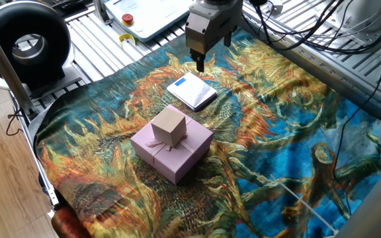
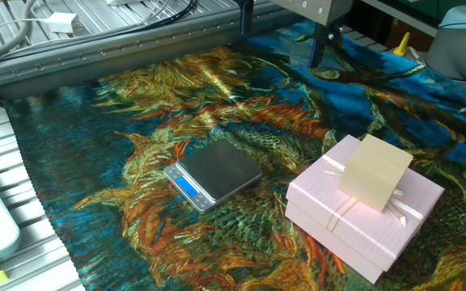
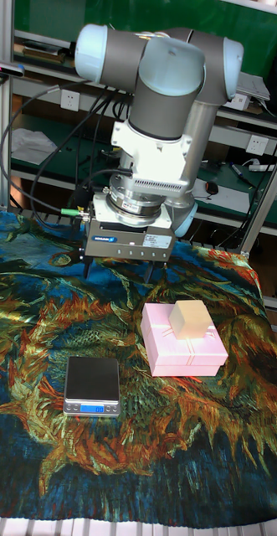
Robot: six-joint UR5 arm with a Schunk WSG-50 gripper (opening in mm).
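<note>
My gripper (image 3: 119, 270) hangs above the cloth with its two fingers wide apart, open and empty. In the first exterior view the gripper (image 1: 213, 51) is over the upper part of the cloth, beyond the scale. A small wooden cube (image 1: 169, 126) rests on the lid of a pink gift box (image 1: 181, 158) tied with a ribbon. Beside the box, separate from it, lies a flat digital scale (image 2: 219, 170) with a dark, bare top and a lit blue display.
A painted cloth (image 3: 41, 465) with shallow wrinkles covers the table. Cables (image 1: 296, 39) run along the rail by the arm. A tablet-like panel with a red button (image 1: 128, 18) lies beyond the cloth, and a black ring-shaped object (image 1: 25, 43) stands at the left.
</note>
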